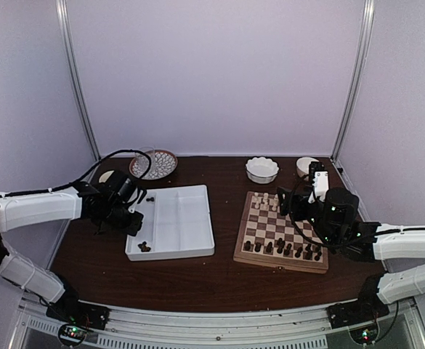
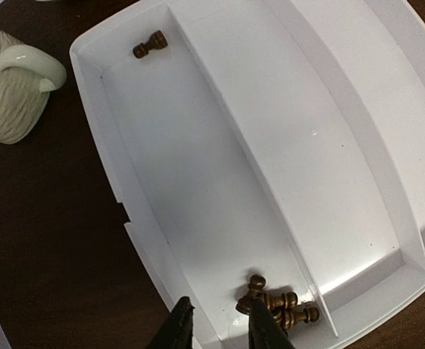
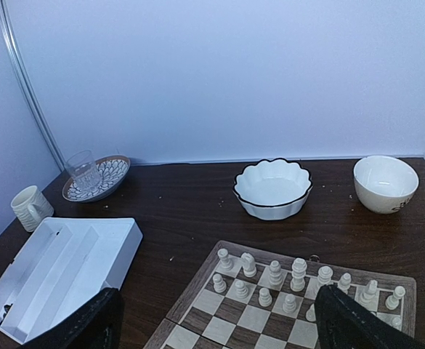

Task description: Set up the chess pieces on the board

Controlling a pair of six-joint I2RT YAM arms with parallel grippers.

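Observation:
Across the left compartment of the white tray (image 1: pixel 170 254) lie dark brown pieces: a lone pawn (image 2: pixel 150 44) at the far end and a small heap of pieces (image 2: pixel 270 302) at the near end. My left gripper hovers over the tray's left edge, part open, with nothing seen between its fingers; the heap is beyond the right fingertip. On the wooden chessboard (image 1: pixel 243 243), dark pieces (image 1: pixel 278 246) stand along the near side and white pieces (image 3: pixel 298 274) along the far side. Above the board's right part my right gripper is open and empty.
A white mug (image 2: pixel 12 83) stands close to the tray's left side. Behind are a patterned bowl (image 1: pixel 164 164) with a clear glass, a scalloped bowl (image 1: pixel 261 170) and a plain white bowl (image 3: pixel 385 183). Between tray and board the table is clear.

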